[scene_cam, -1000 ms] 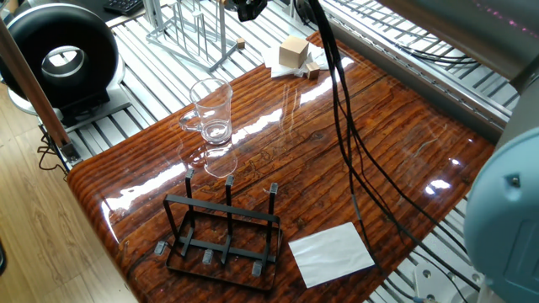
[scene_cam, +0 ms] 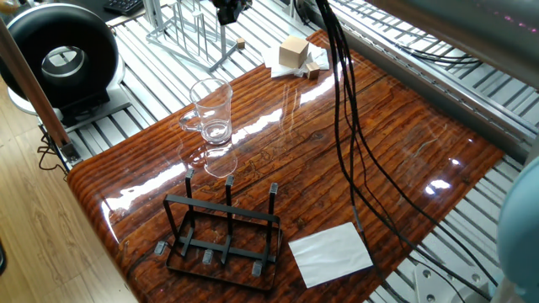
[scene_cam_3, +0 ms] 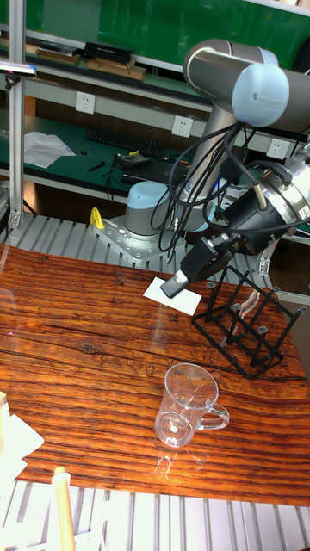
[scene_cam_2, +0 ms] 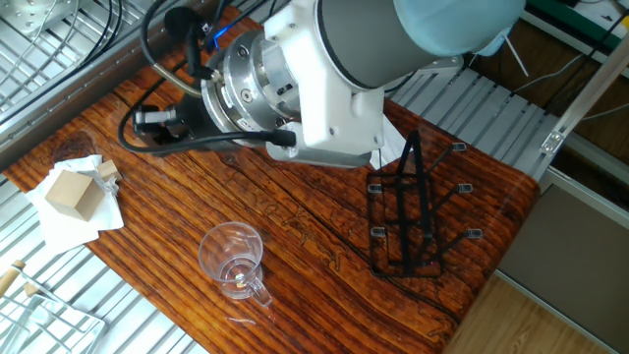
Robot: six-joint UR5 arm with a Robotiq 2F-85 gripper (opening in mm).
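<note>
A clear glass mug (scene_cam: pixel 216 118) with a handle stands upright on the glossy wooden table, with nothing touching it. The black wire rack (scene_cam: pixel 223 244), with several upright prongs, rests near the table's front edge. My gripper (scene_cam_3: pixel 174 287) hangs above the table in exterior view 3, pointing down and left, apart from both mug and rack. Its black body also shows in exterior view 2, but the gap between its fingers is not clear. No object is visible in its grasp. The mug (scene_cam_2: pixel 233 261) appears lower down in exterior view 2, beside the rack (scene_cam_2: pixel 408 221).
A white sheet (scene_cam: pixel 331 254) lies right of the rack. Wooden blocks (scene_cam: pixel 293 52) sit on white paper at the far edge. Beyond that edge stands a metal wire rack (scene_cam: pixel 195 38). Black cables (scene_cam: pixel 349 126) hang across exterior view 1. The table's middle is clear.
The dark part of my arm at the top edge has shifted slightly left. The cables have swung right, and the pale blue joint cap has moved right. Mug, rack and sheet stayed put.
</note>
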